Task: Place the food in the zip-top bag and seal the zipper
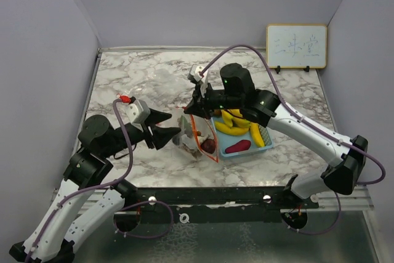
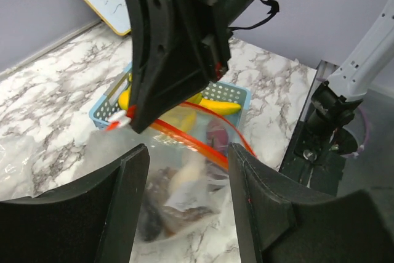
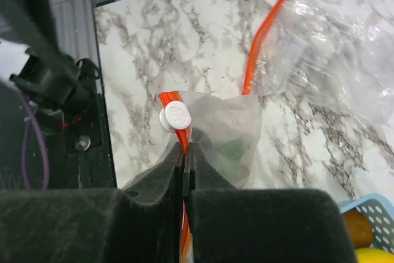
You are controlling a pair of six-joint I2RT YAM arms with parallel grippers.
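A clear zip bag (image 1: 194,143) with an orange zipper stands between my grippers, dark and pale food inside. My right gripper (image 1: 189,109) is shut on the top of its zipper strip beside the white slider (image 3: 177,116). My left gripper (image 1: 169,127) is open at the bag's left, its fingers framing the bag in the left wrist view with nothing gripped.
A blue basket (image 1: 246,152) of bananas (image 1: 231,129) and a red sweet potato (image 1: 237,146) sits to the right. An empty bag (image 3: 326,60) lies behind on the marble table (image 1: 117,72). A whiteboard (image 1: 296,45) leans at the back right.
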